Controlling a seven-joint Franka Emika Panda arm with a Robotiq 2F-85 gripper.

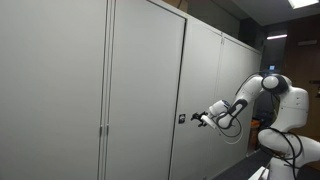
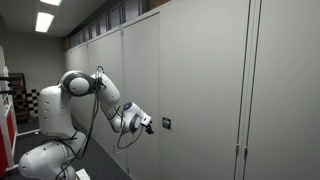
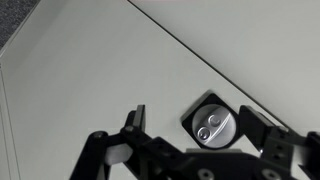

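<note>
A square black latch plate with a round silver knob is set in the pale cabinet door, close to a door seam. In both exterior views the black latch shows small on the upright door front. My gripper is open, one finger to each side of the knob as the wrist camera sees it. From outside, the gripper stands a short way to the side of the latch, with a gap between them. The latch's knob shows between the fingers.
Tall flat cabinet doors fill most of the exterior views, with long vertical seams. Small handles sit on another door. A cable loops below the wrist. The door surface around the latch is otherwise bare.
</note>
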